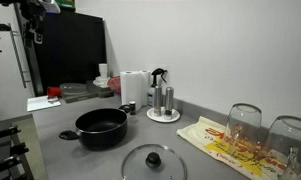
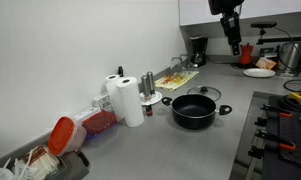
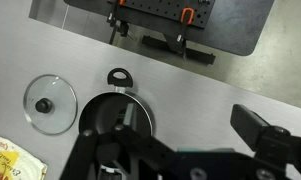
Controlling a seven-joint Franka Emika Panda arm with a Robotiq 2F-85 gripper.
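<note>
High above the table, my gripper stands open, with its fingers [image 3: 256, 132] spread wide and nothing visible between them. In exterior view 1 only part of the arm shows at the top left, far from the objects. A black two-handled pot [image 1: 102, 128] rests on the grey table without a cover; the wrist view has it at lower left, partly hidden by a finger. Its glass lid [image 1: 154, 162], with a black knob, lies flat on the table beside the pot, apart from it.
Paper towel rolls [image 2: 129, 103] and a tray of shakers [image 1: 163, 114] stand behind the pot. Two upturned glass jars [image 1: 244, 121] stand near a patterned cloth [image 1: 216, 141]. A red cup [image 2: 65, 133] sits by a rack. Bare tabletop [image 2: 177, 153] lies in front of the pot.
</note>
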